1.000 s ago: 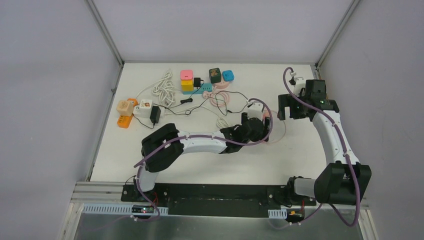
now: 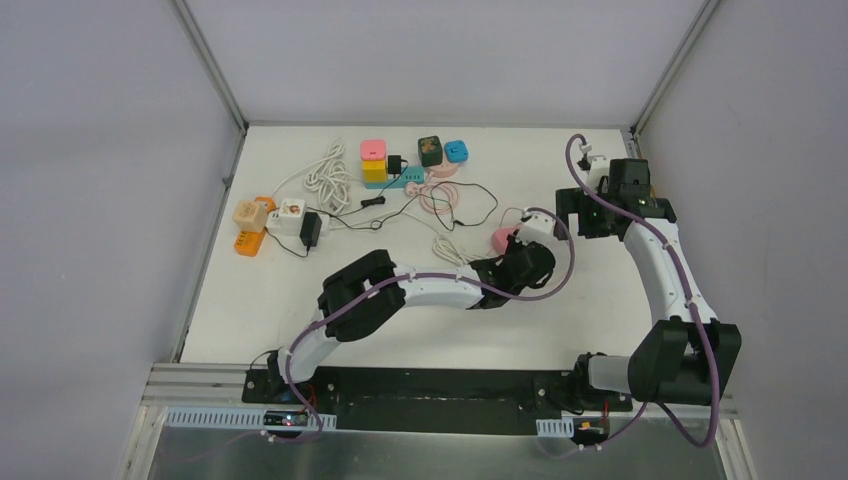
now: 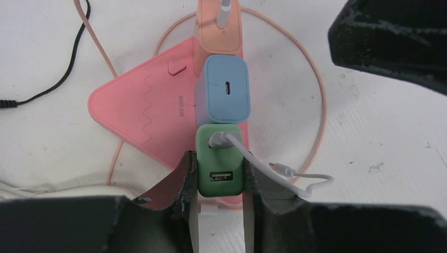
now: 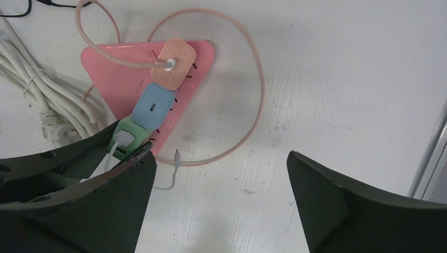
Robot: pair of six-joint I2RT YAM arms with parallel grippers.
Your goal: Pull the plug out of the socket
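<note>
A pink triangular socket (image 3: 142,105) (image 4: 110,74) lies on the table carrying three plugs in a row: a peach one (image 3: 213,37) (image 4: 174,52), a light blue one (image 3: 224,87) (image 4: 154,103) and a green one (image 3: 221,161) (image 4: 138,132) with a grey cable in it. My left gripper is shut on the green plug, which still sits at the socket's end. My right gripper hangs open over the table to the right, empty between its fingers.
White cables (image 4: 63,100) lie left of the socket. Other power strips, plugs and cables crowd the back left of the table, whose front right is clear.
My left arm has moved right and toward the front, over the pink socket's near end. The right arm has stayed where it was.
</note>
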